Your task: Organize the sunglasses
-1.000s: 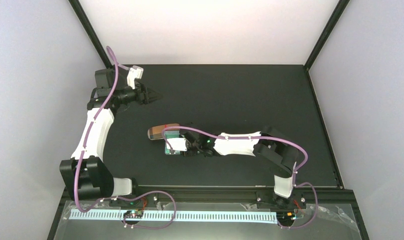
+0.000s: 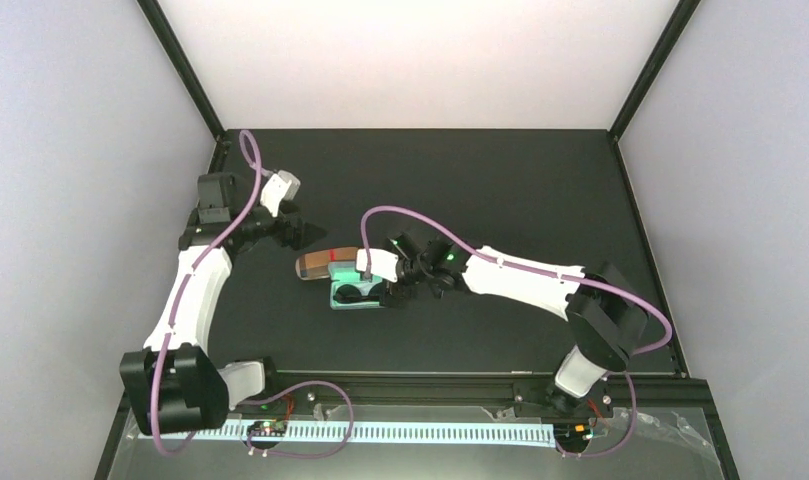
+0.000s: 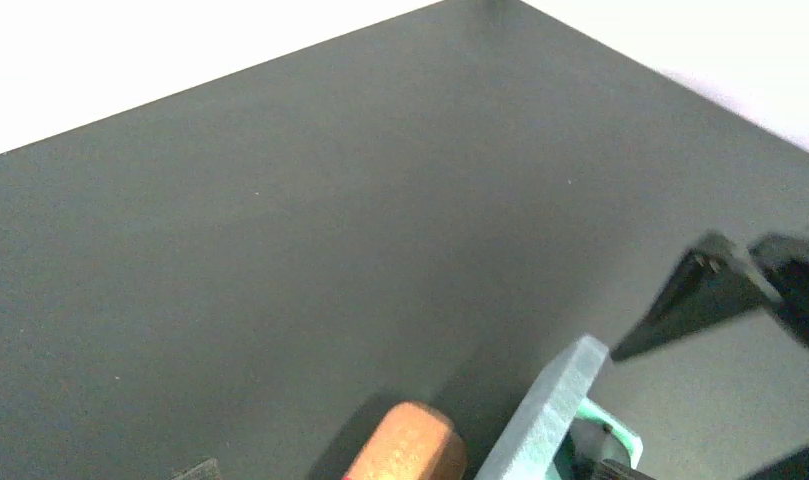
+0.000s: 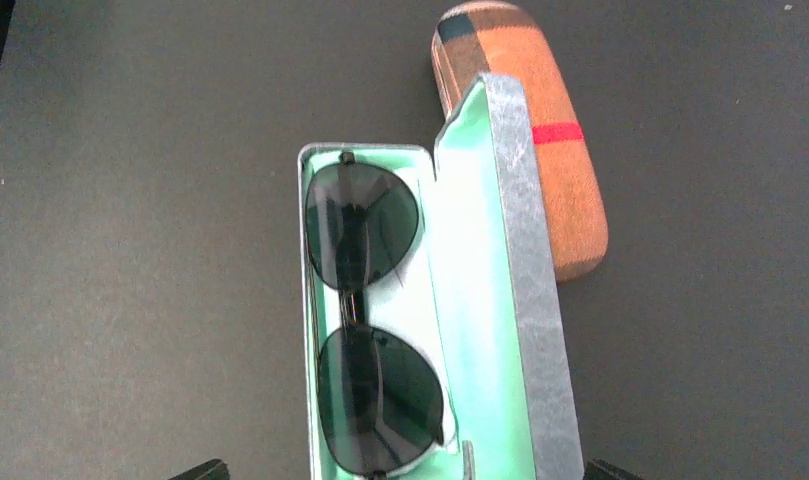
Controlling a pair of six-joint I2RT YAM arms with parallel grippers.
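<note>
An open grey case (image 4: pixel 520 300) with mint lining holds dark sunglasses (image 4: pixel 380 400), lenses up. A brown plaid case (image 4: pixel 555 200) with a red stripe lies beside it, behind the raised lid. My right gripper is open above the open case, its fingertips at the bottom edge of the right wrist view; in the left wrist view its dark body shows beside the lid. My left gripper (image 2: pixel 305 235) is open, up and left of both cases in the top view, with nothing between its fingers.
The dark mat (image 2: pixel 480 175) is clear behind and around the cases. White walls (image 2: pixel 430 65) bound it at the back and sides. Both arm bases stand along the front rail.
My left gripper has moved toward the front, nearer the cases. My right arm has shifted right and back, uncovering more of the open case in the top view.
</note>
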